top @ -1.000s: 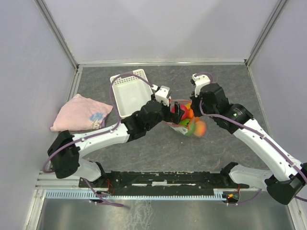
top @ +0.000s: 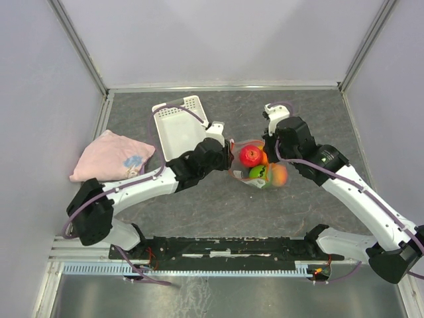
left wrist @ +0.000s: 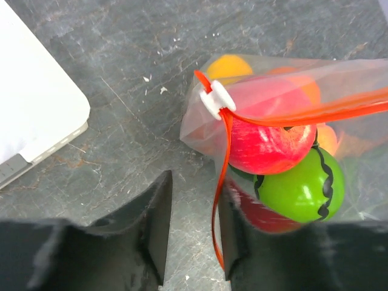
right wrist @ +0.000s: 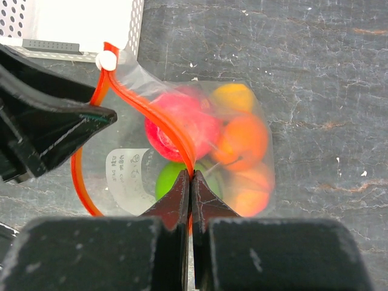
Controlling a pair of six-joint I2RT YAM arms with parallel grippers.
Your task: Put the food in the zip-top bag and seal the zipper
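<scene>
The clear zip top bag (right wrist: 127,142) lies on the dark mat with its orange zipper (right wrist: 160,118) facing left and gaping. Inside are a red apple (left wrist: 267,142), a green fruit (left wrist: 303,185), orange fruits (right wrist: 241,142) and a yellow one (right wrist: 233,97). A white slider (left wrist: 217,100) sits at the zipper's far end. My right gripper is shut on the zipper edge at the bag's mouth. At the opening's left side, my left gripper is part open; an orange zipper strip runs between its fingers, close to the right one, not pinched.
A white perforated basket (top: 179,136) stands behind the left arm. A pink cloth (top: 112,158) lies at the far left. Bare mat (top: 222,209) is free in front of the bag and to its right.
My left gripper has drawn back leftward from over the bag to the side of its opening, and its wrist has turned. The right arm has stayed in place.
</scene>
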